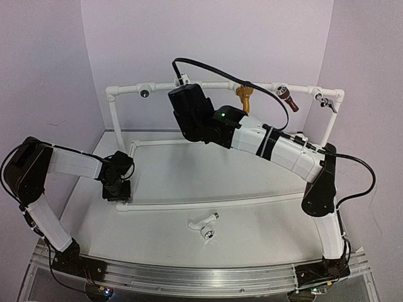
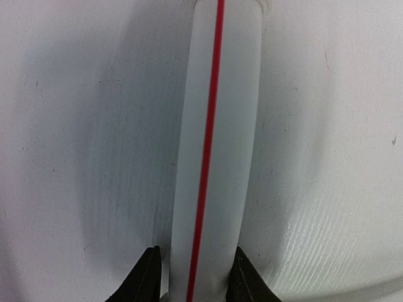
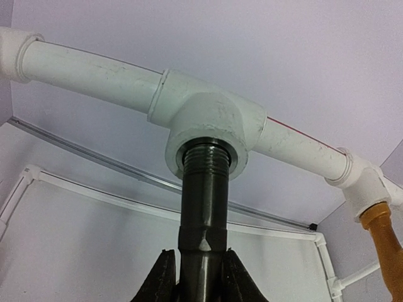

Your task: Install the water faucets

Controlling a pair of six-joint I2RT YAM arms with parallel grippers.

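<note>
A dark faucet (image 3: 204, 201) with a threaded end stands upright in the right wrist view, and my right gripper is shut on its lower body. The threaded tip reaches the mouth of a white tee fitting (image 3: 211, 113), with several threads still showing; whether they engage cannot be told. From above, the right arm hides this faucet. My left gripper has its fingers on both sides of a white pipe (image 2: 217, 126) with a red stripe, shut on it low at the frame's left side. A white faucet (image 1: 204, 226) lies loose in front of the frame.
Along the upper rail hang an orange-brown faucet (image 1: 245, 97), a dark red one (image 1: 287, 99) and a chrome one (image 1: 326, 102). A tee with a dark round opening (image 1: 145, 93) sits at the left. The panel inside the lower frame (image 1: 220, 204) is clear.
</note>
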